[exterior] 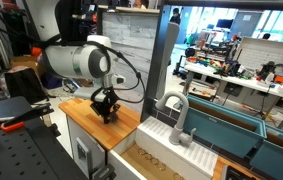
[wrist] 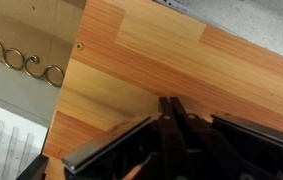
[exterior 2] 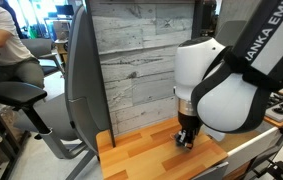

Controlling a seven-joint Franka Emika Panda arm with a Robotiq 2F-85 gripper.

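Note:
My white and black arm reaches down over a wooden countertop (exterior 2: 131, 160). Its gripper is at the wooden surface, with the fingers close together in the wrist view. Whether anything sits between the fingertips cannot be made out. In exterior view 1 the dark gripper (exterior: 111, 114) is low over the right part of the wooden top (exterior: 84, 110), and exterior view 2 shows the same gripper (exterior 2: 184, 140) near the counter's front edge. No separate object shows on the wood.
Right of the wood lie an open drawer (exterior: 149, 166) with curled metal pieces, a sink area and a grey faucet (exterior: 171, 101). A tall grey panel (exterior: 159, 50) rises behind. The left of the wood is bare.

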